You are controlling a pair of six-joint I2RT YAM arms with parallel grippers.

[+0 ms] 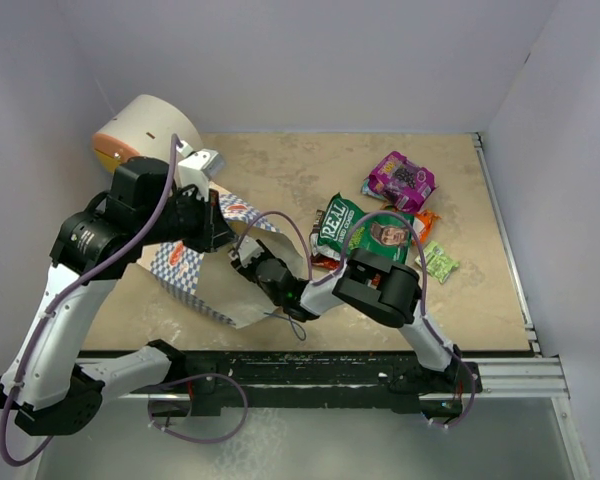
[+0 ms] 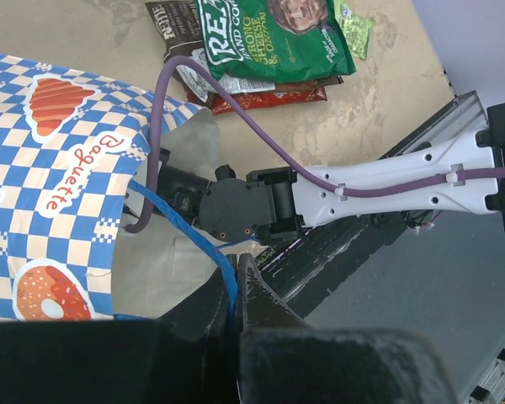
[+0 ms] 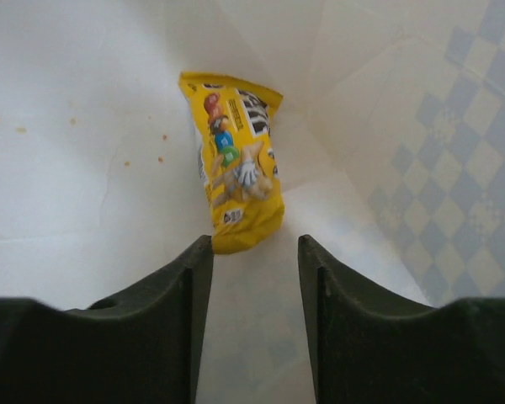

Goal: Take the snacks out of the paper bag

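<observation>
The paper bag (image 2: 67, 181), blue-and-white checked, lies on its side with its mouth facing right. My left gripper is shut on the bag's blue cord handle (image 2: 195, 234) beside that mouth. Inside the bag, the right wrist view shows a small yellow snack packet (image 3: 242, 160) on the pale paper. My right gripper reaches into the mouth and is part open, its fingertips on either side of the packet's near end. Whether they touch it I cannot tell. From above, the packet is hidden.
Right of the bag lie a green snack bag (image 1: 365, 232) over other packs, a purple pack (image 1: 400, 182), an orange packet (image 1: 426, 222) and a light green packet (image 1: 438, 262). A white cylinder (image 1: 145, 130) stands at the back left. The table's back middle is clear.
</observation>
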